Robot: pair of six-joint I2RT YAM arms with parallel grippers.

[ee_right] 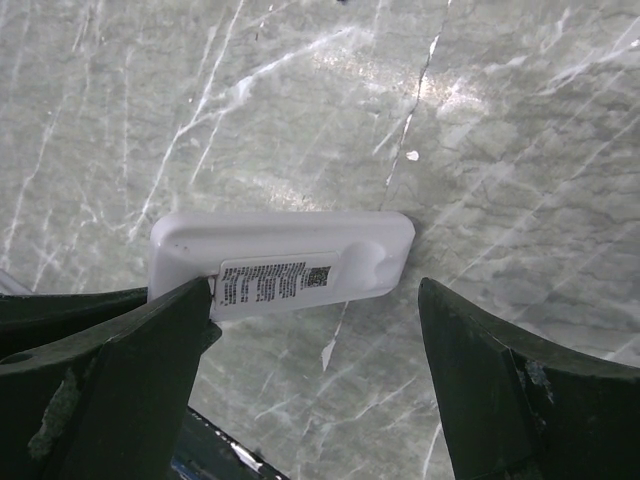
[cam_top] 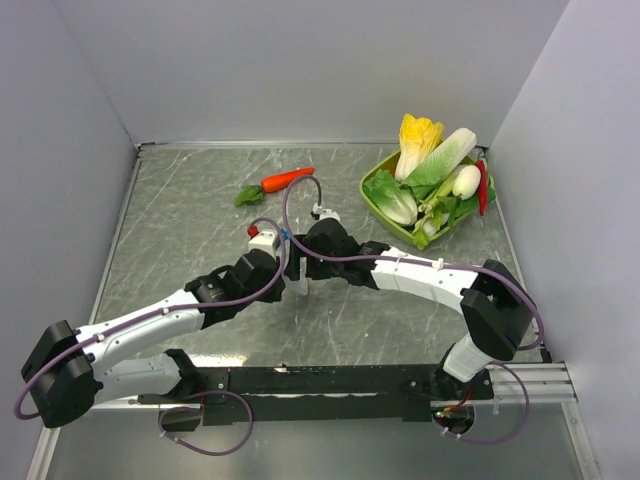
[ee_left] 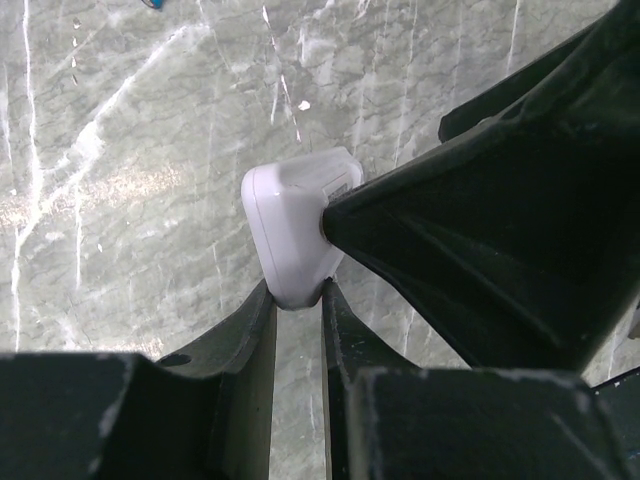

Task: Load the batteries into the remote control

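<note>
The white remote control (ee_left: 290,215) is tilted, with its near end between the narrowly spaced fingers of my left gripper. In the right wrist view the remote (ee_right: 350,235) shows a printed label and a shallow round dent. My right gripper stands open around it: one finger (ee_right: 165,350) is at the remote's left end, while the other finger (ee_right: 470,350) is clear of it. From the top view, both grippers largely hide the remote (cam_top: 303,280). Small red (cam_top: 253,230) and blue (cam_top: 286,235) items lie behind the grippers; whether they are batteries I cannot tell.
A carrot (cam_top: 287,180) lies at the back of the marble table. The green basket (cam_top: 376,212) of vegetables fills the back right. Both arms meet near the middle, close together. Open tabletop (cam_top: 160,240) extends to the left.
</note>
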